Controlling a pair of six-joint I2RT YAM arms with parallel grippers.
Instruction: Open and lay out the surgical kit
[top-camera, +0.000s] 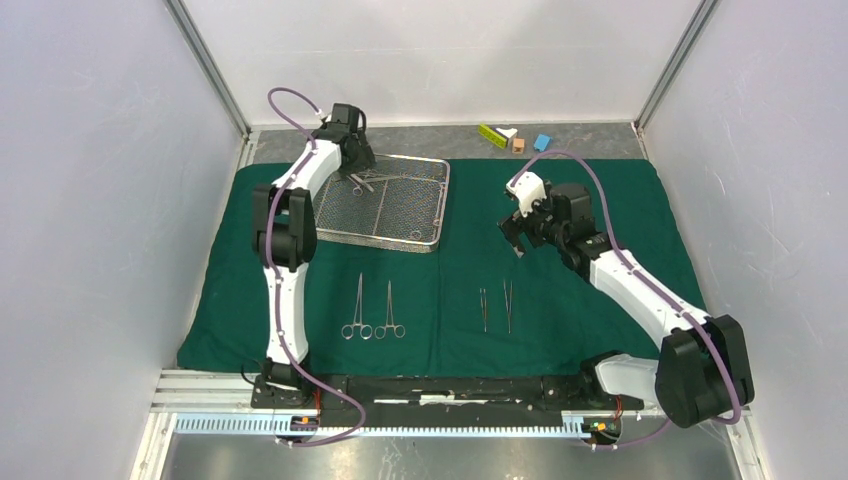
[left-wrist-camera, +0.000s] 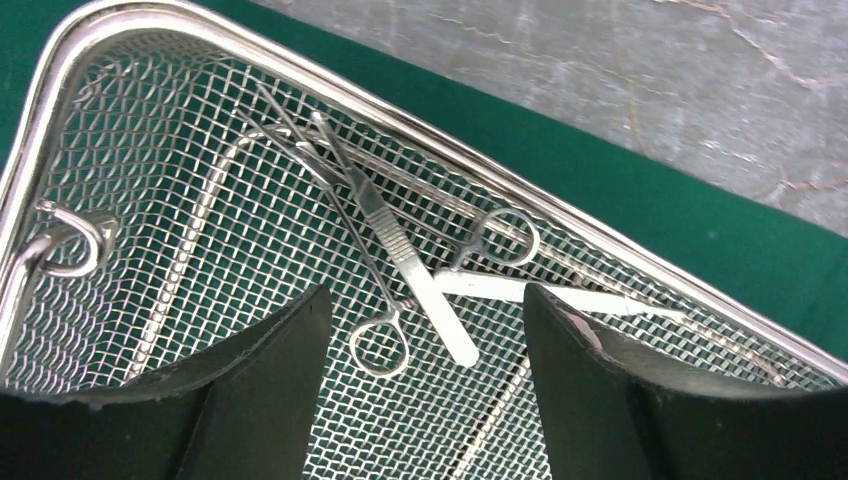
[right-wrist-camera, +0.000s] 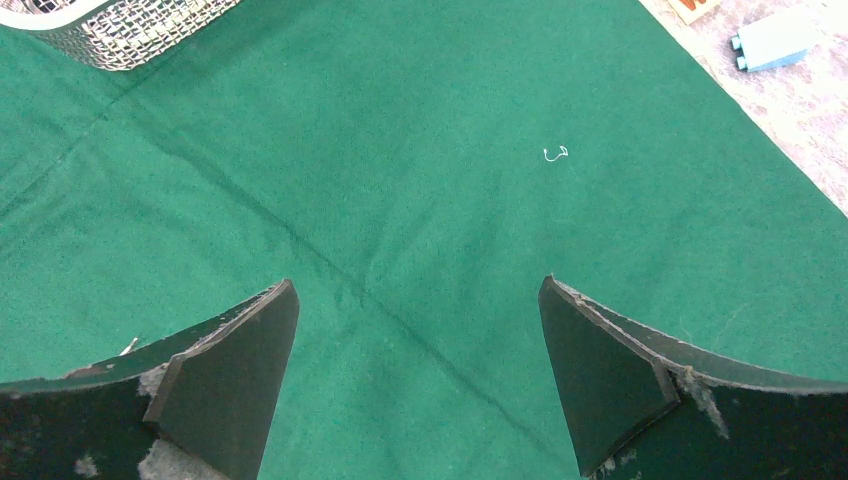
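The wire mesh tray (top-camera: 425, 242) holds a few instruments in its far left part. In the left wrist view, a scalpel handle (left-wrist-camera: 405, 255) lies across a pair of scissors (left-wrist-camera: 380, 345), and a second pale handle (left-wrist-camera: 560, 295) lies near the far wall. My left gripper hovers over them with its fingers apart and nothing held. Two ringed clamps (top-camera: 374, 325) and two tweezers (top-camera: 496, 308) are laid on the green cloth (top-camera: 470, 345). My right gripper is open above bare cloth, right of the tray.
Beyond the cloth's far edge sit a yellow-green block (top-camera: 493, 136), an orange block (top-camera: 518, 146) and a blue block (top-camera: 542, 142). A white thread (right-wrist-camera: 556, 154) lies on the cloth. Much of the cloth's right side is free.
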